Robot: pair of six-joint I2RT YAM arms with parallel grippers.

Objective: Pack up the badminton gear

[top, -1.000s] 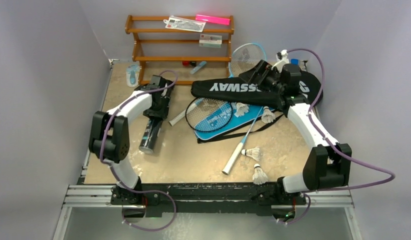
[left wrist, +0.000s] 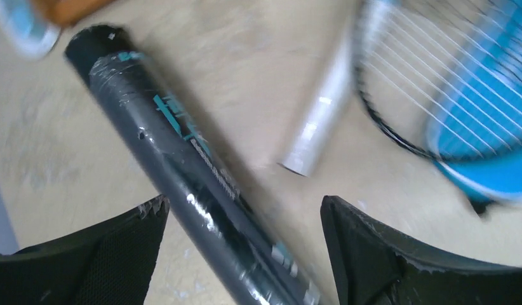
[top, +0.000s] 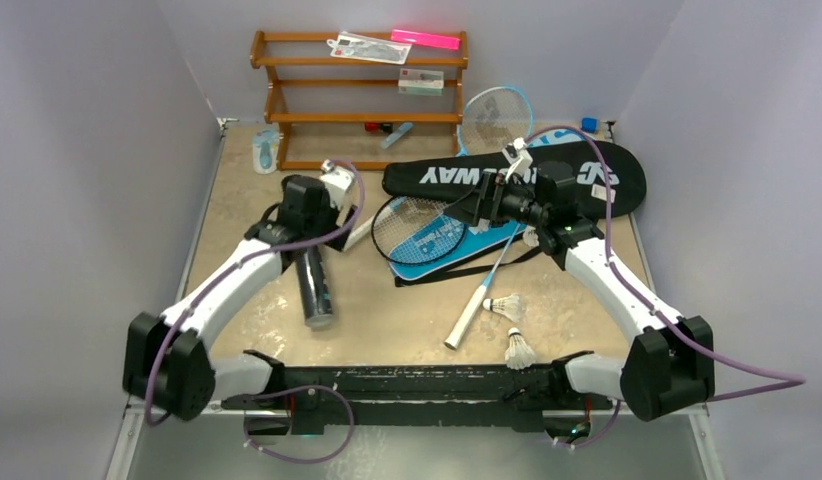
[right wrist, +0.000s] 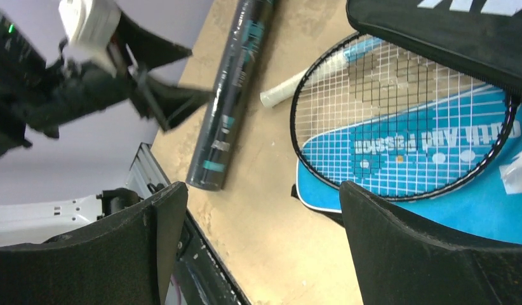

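Observation:
A dark shuttlecock tube [top: 315, 290] lies lengthwise at left, beneath my open left gripper, apart from its fingers. A black-framed racket [right wrist: 398, 127] rests on the blue bag [top: 422, 255], with a white handle [left wrist: 315, 127] beside it. My right gripper hangs open over the bags, nothing between its fingers. The black bag [top: 437, 178] lies behind them. A blue-shafted racket [top: 467, 320] and shuttlecocks [top: 519, 348] lie at front right; another racket [top: 492, 115] stands at the back.
A wooden rack [top: 362, 117] with small packages stands at the back. Free floor lies front centre, between tube and racket handle.
My left arm has lifted off the tube, its gripper now open above it; the tube's position has shifted somewhat. My right gripper has moved left and toward the front.

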